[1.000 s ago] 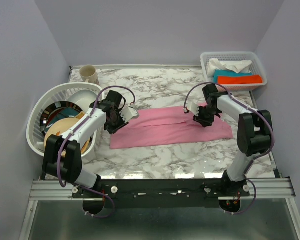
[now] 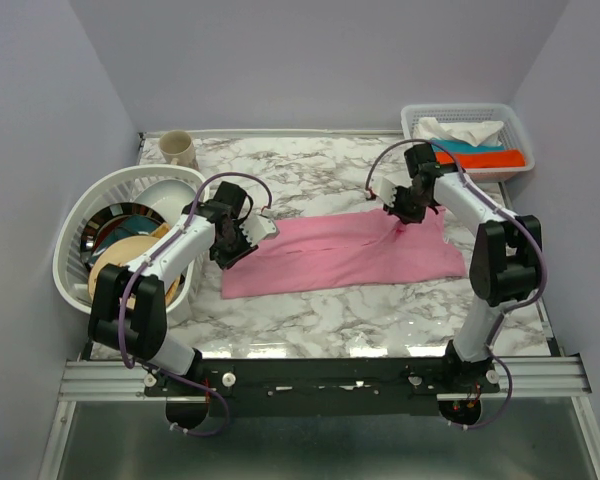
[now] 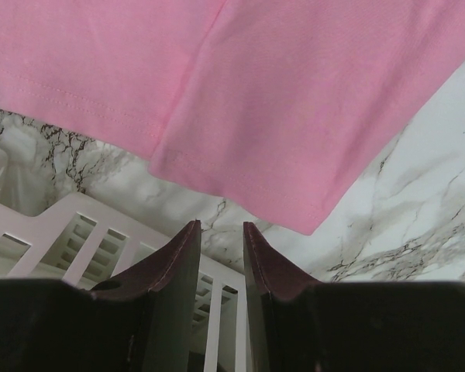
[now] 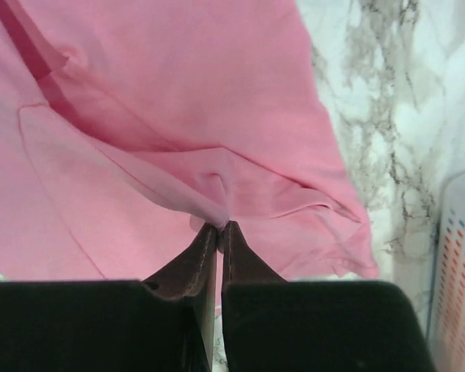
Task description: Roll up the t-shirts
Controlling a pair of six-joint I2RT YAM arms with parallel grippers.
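Observation:
A pink t-shirt [image 2: 320, 262] lies spread in a long strip across the marble table, with a fold line along its length. Toward its right end, my right gripper is shut on a pinch of the pink cloth, which is drawn up into a raised ridge. My left gripper stands open above the left end, near the rim of the white basket. Nothing is between its fingers, and the shirt's corner [image 3: 306, 221] lies flat just beyond them.
A white basket [image 2: 68, 250] with dishes stands at the left, close to the left arm. At the back right, a white bin [image 2: 525, 135] holds rolled orange, blue and white cloths. A beige cup [image 2: 178, 148] is at the back left. Bare marble [image 2: 370, 330] runs along the front.
My right gripper has risen and moved slightly toward the back, lifting the pinched cloth into a ridge. The left arm stays in place.

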